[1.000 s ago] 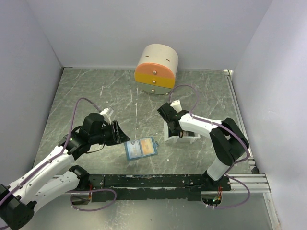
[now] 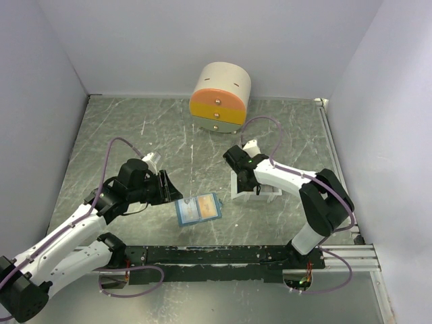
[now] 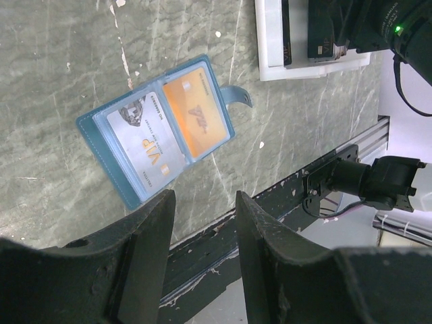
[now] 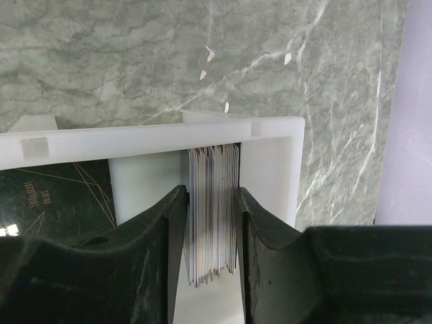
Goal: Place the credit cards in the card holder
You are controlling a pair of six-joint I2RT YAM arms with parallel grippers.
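The blue card holder (image 3: 102, 150) lies open on the table, a white card (image 3: 147, 140) in one clear pocket and an orange card (image 3: 196, 111) in the other. Above its near edge, my left gripper is open and empty. A stack of cards (image 4: 212, 223) stands on edge in the white tray (image 4: 270, 162). The fingers of my right gripper straddle that stack closely, one on each side; whether they press on it cannot be made out. In the top view the right arm hides much of the tray (image 2: 237, 189).
A dark card or box (image 4: 54, 199) occupies another part of the tray. A small round-topped drawer cabinet (image 2: 219, 98) stands at the back. Bare table lies around the holder, and its strap tab (image 3: 235, 95) sticks out toward the tray.
Over the last second the right arm has shifted slightly to the right at the tray. The left arm and the card holder look unchanged.
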